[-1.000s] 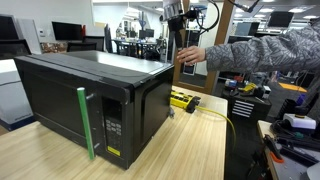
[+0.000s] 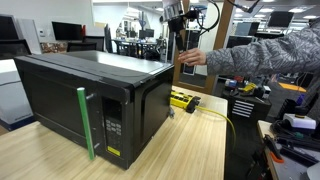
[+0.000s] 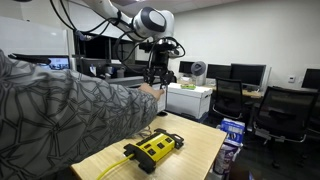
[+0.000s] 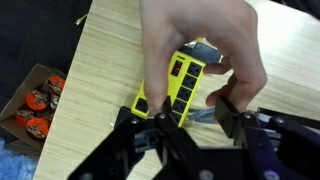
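My gripper hangs above the table, its two dark fingers apart with a gap between them. In the wrist view a person's hand [image 4: 205,30] reaches in from the top, thumb and fingertips close to my fingers. Whether the hand holds anything small or touches my gripper, I cannot tell. Below lies a yellow power strip [image 4: 178,85] with black outlets, partly covered by the hand. From the side, the gripper [image 2: 180,48] is high beyond the right end of a black microwave [image 2: 112,105], and the patterned sleeve [image 2: 260,55] comes in from the right.
A green strip [image 2: 86,123] stands upright against the microwave front. A yellow cable [image 3: 115,165] runs from the power strip. A cardboard box [image 4: 38,105] with orange and black items sits off the table edge. The front of the wooden table [image 2: 195,150] is clear.
Arm, hand and power strip look almost the same as about a second ago. Any shift at the gripper is too small to make out.
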